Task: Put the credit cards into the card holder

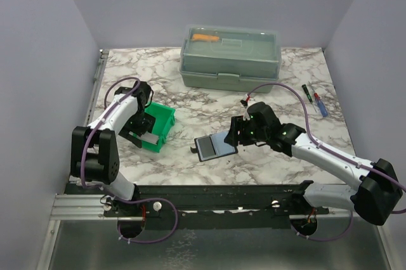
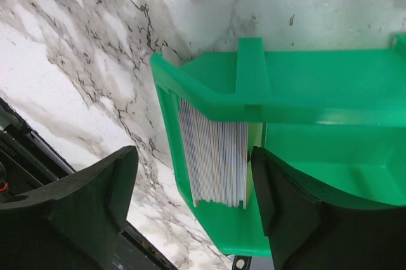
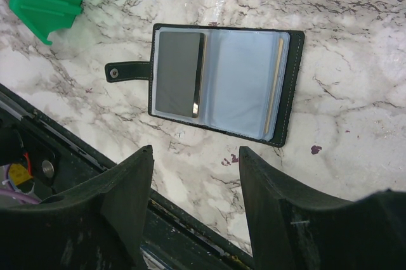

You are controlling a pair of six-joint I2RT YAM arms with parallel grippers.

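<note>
In the left wrist view, a stack of pale cards (image 2: 213, 159) stands edge-up in a compartment of the green tray (image 2: 323, 86). My left gripper is over that compartment, fingers apart and nothing clearly held between them. The card holder (image 3: 238, 80) lies open on the marble table with clear sleeves and a dark card in the left half. My right gripper is open just at its right end, empty.
A large lidded grey-green box (image 1: 230, 61) stands at the back centre. Pens and small tools (image 1: 319, 100) lie at the right. The table between tray and box is clear.
</note>
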